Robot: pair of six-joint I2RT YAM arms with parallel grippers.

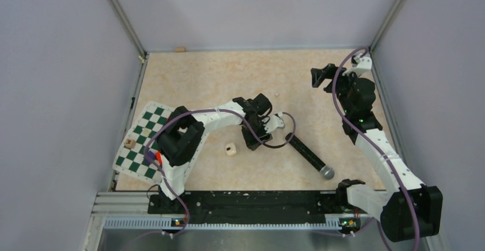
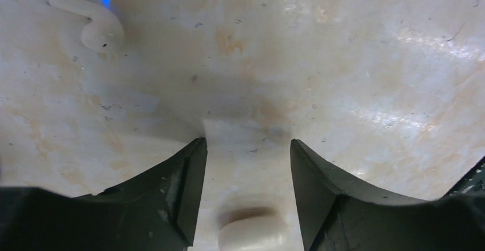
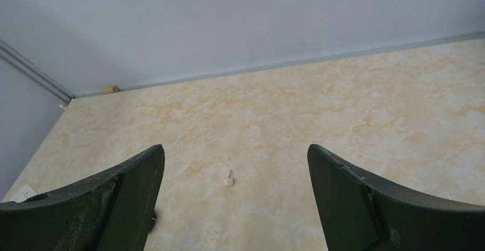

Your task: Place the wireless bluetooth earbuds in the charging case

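In the left wrist view my left gripper is partly open over the table, with nothing between its fingertips. The white, rounded charging case point(image 2: 253, 235) shows, blurred and cut off, at the bottom edge, behind the fingertips. From the top, the case point(image 1: 230, 149) sits on the table left of the left gripper, apart from it. One white earbud point(image 2: 103, 31) lies on the table at the upper left of the left wrist view, a small blue light beside it. The view from the right wrist has an earbud point(image 3: 229, 180) far below. My right gripper is open and empty.
A black microphone-like rod point(image 1: 311, 158) with a grey head lies right of the left gripper. At left, a green-and-white checkered board point(image 1: 134, 154) holds small items. A brown block point(image 1: 180, 49) stands by the back wall. The back middle of the table is clear.
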